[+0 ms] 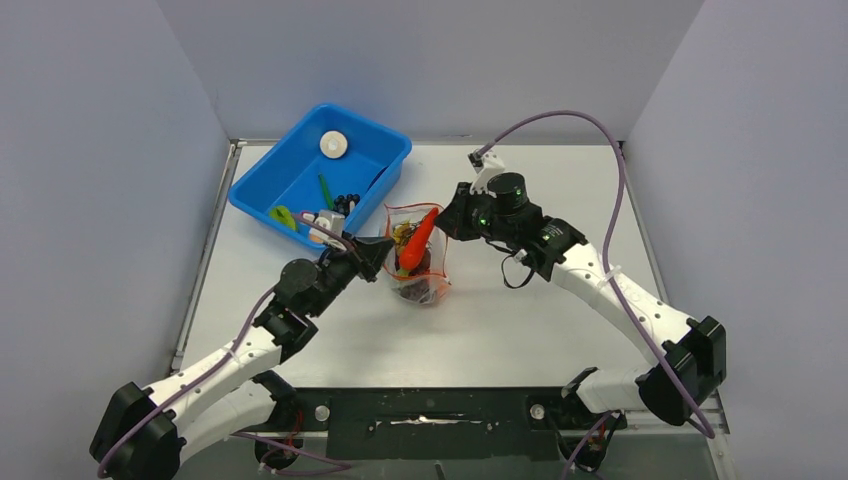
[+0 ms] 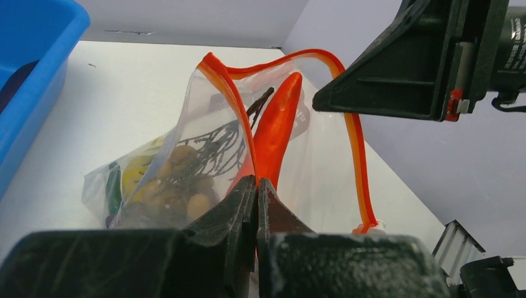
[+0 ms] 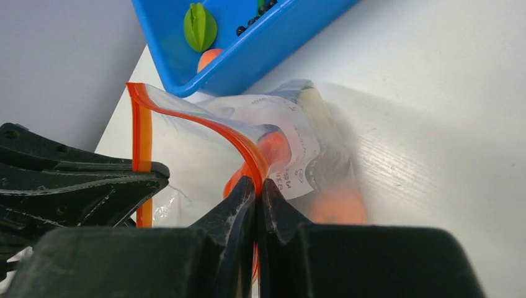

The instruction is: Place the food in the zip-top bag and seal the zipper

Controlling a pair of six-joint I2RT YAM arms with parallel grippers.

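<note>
The zip top bag (image 1: pixel 418 285) with an orange zipper stands mid-table, holding an orange carrot (image 2: pixel 279 124) and other food seen through the plastic. My left gripper is shut at the bag's near edge on the orange zipper strip, as far as the left wrist view shows. My right gripper is shut on the opposite zipper edge of the bag. The bag's mouth gapes between the two grippers, with the carrot's tip near the top.
A blue bin (image 1: pixel 240 190) at the back left holds a white round item (image 1: pixel 333 144), a green star fruit (image 3: pixel 200 28) and dark grapes (image 1: pixel 347 202). The table is clear at the front and back right; grey walls surround it.
</note>
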